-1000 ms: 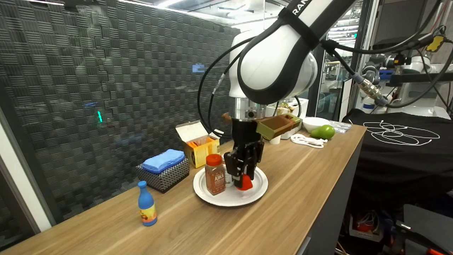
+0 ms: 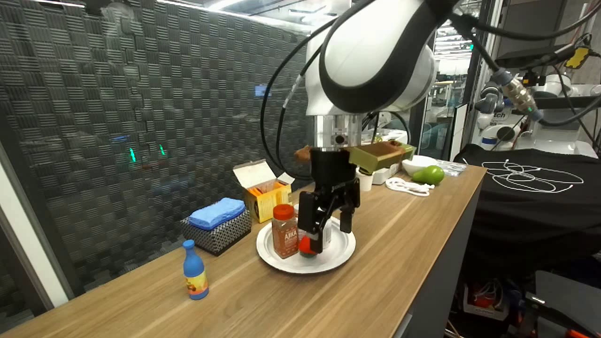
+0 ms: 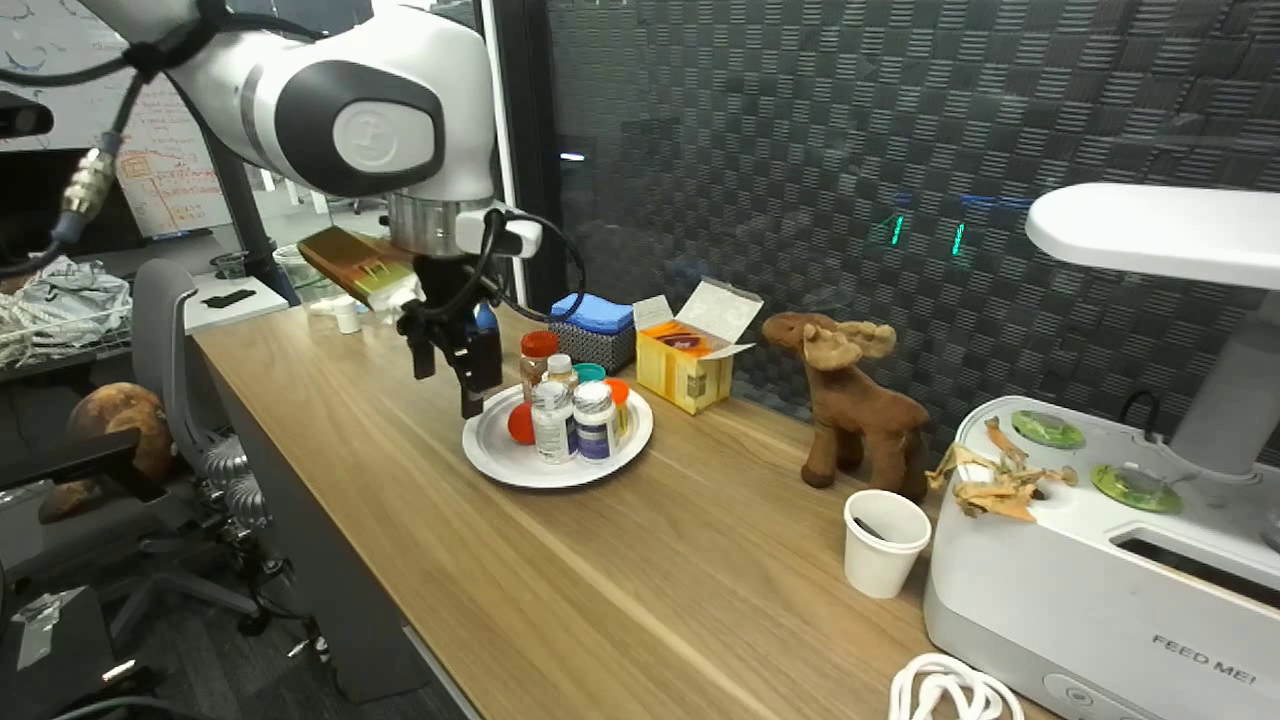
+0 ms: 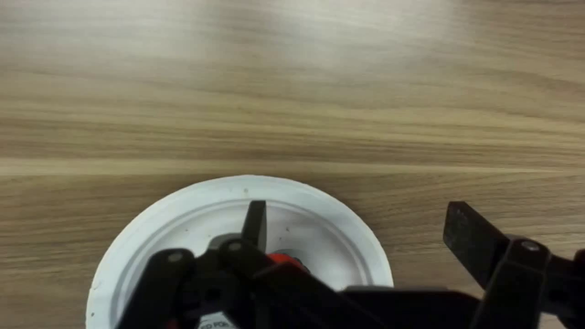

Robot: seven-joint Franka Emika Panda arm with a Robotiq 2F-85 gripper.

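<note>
My gripper [image 2: 331, 237] is open over the white plate [image 2: 287, 267], with nothing between its fingers. A small red object [image 2: 304, 244] with a dark green part rests on the plate, partly hidden behind one finger. In exterior view 2 the red object [image 3: 521, 424] lies at the plate's edge side, beside two white bottles [image 3: 553, 428]. A red-capped spice jar [image 2: 285, 235] stands upright on the same plate. The wrist view shows one finger over the plate [image 4: 241, 184] near the red object [image 4: 283, 258], the other over bare wood.
A blue bottle [image 2: 195, 273], a woven box with a blue cloth [image 2: 217, 213] and an open yellow box [image 2: 268, 200] stand near the dark wall. A brown plush moose [image 3: 866, 414] and a paper cup [image 3: 882, 551] are farther along. The table's front strip is clear.
The gripper has opened and risen slightly. The red object, previously between its fingers, now sits lower on the plate, farther left in exterior view 1.
</note>
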